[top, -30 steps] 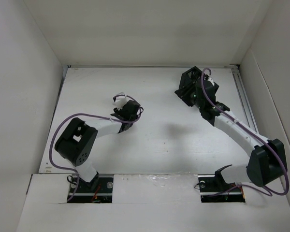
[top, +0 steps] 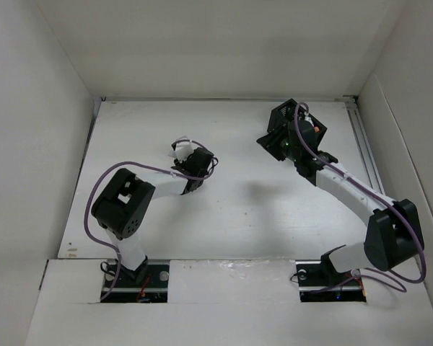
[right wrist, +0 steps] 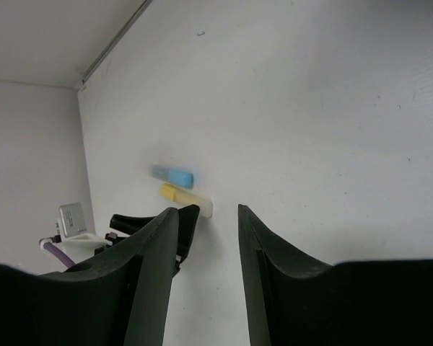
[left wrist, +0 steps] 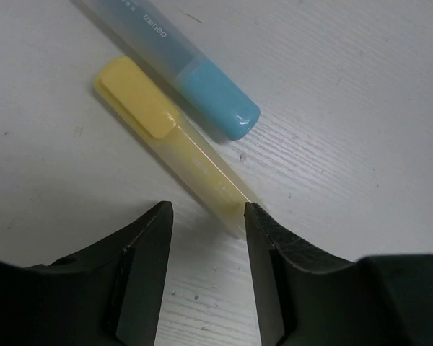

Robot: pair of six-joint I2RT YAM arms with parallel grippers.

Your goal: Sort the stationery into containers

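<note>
In the left wrist view a yellow highlighter (left wrist: 187,155) lies diagonally on the white table, beside a blue highlighter (left wrist: 202,86). My left gripper is low over the yellow one's lower end, its fingertips apart, open. In the top view the left gripper (top: 197,164) hides most of the highlighters. In the right wrist view both the blue highlighter (right wrist: 177,176) and yellow highlighter (right wrist: 187,198) show, with the left gripper beside them. My right gripper hangs open in front of the container at the right, nothing between its fingers.
A black container (top: 285,109) stands at the back right, partly hidden by the right arm. White walls enclose the table. The middle and front of the table (top: 238,216) are clear.
The left arm has shifted slightly to the right and toward the back over the highlighters. The right gripper has moved slightly left and toward the front, away from the container.
</note>
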